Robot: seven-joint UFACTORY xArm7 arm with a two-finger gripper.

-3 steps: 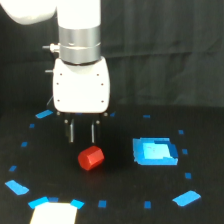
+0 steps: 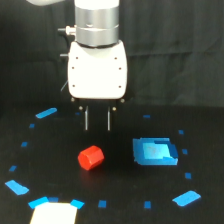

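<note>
My gripper (image 2: 98,118) hangs above the dark table, its two thin fingers apart with nothing between them. Below and slightly left of it lies a red block (image 2: 90,158). To the right sits a shallow blue square tray (image 2: 155,152).
Blue tape marks and small squares (image 2: 185,198) dot the dark surface (image 2: 120,190). A pale object (image 2: 52,213) lies at the bottom left edge. The area around the red block is clear.
My gripper has risen and moved to the right, farther above the red block. The block and tray look to be in place.
</note>
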